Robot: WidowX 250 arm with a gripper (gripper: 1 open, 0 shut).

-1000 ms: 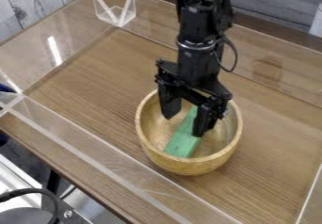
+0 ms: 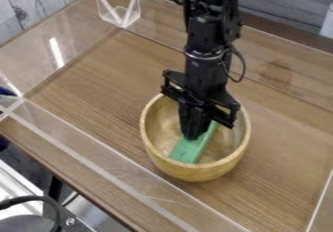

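A round tan bowl (image 2: 229, 160) sits on the wooden table, right of centre. A green oblong object (image 2: 189, 148) lies inside it. The black gripper (image 2: 193, 131) reaches down from the top into the bowl, its fingers at the upper end of the green object and partly over it. It looks shut; whether anything is between the fingertips cannot be told.
The bare wooden table (image 2: 85, 99) is free to the left and right of the bowl. A clear angular object (image 2: 117, 10) is at the upper left. Dark cables (image 2: 39, 212) lie at the bottom left, beyond the table's edge.
The gripper's fingers have drawn together from a wider spread, at the upper end of the green object. The bowl has stayed about where it was.
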